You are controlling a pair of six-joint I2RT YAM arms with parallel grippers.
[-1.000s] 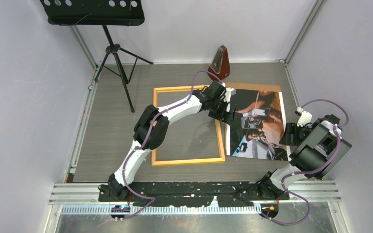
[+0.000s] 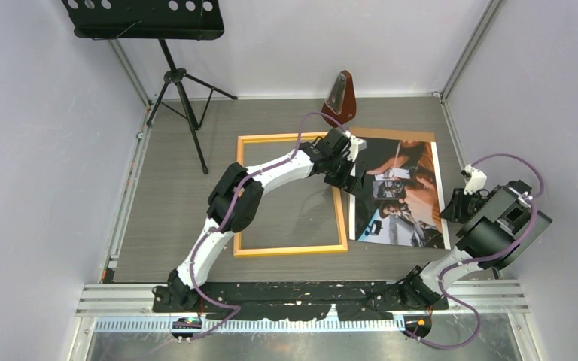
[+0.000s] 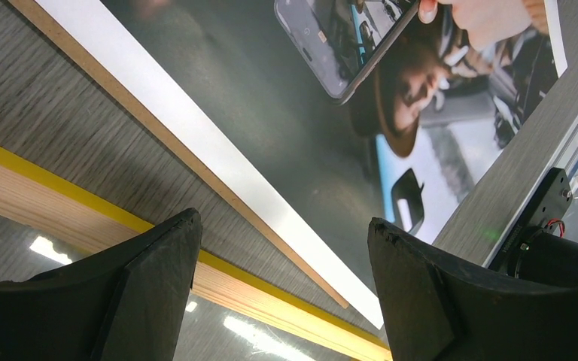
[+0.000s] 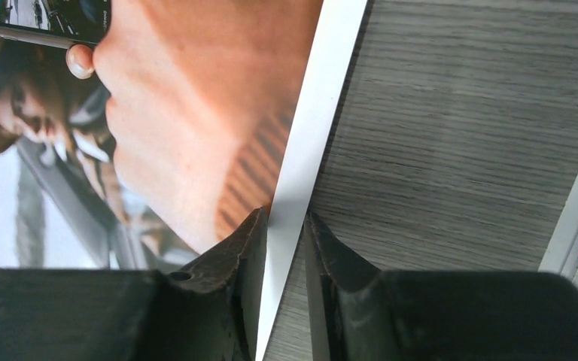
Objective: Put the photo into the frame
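Observation:
The photo (image 2: 399,192) lies face up on the right of the floor, overlapping a brown backing board (image 2: 399,134) that shows along its far edge. Directly left of it lies the empty yellow wooden frame (image 2: 293,250). My left gripper is open above the photo's left border, its fingers (image 3: 158,271) well apart with nothing held. At the photo's right edge is my right gripper; its fingertips are a narrow gap apart, with the photo's white border (image 4: 308,143) showing between them. Whether they touch the border cannot be told.
A brown metronome (image 2: 340,99) stands behind the frame and photo. At the back left is a black music stand (image 2: 184,90). Bare floor (image 2: 173,188) lies left of the frame. The right wall is close beside the right arm.
My right gripper has drawn slightly to the right. The photo and the frame have shifted a little to the left. My left arm has barely moved.

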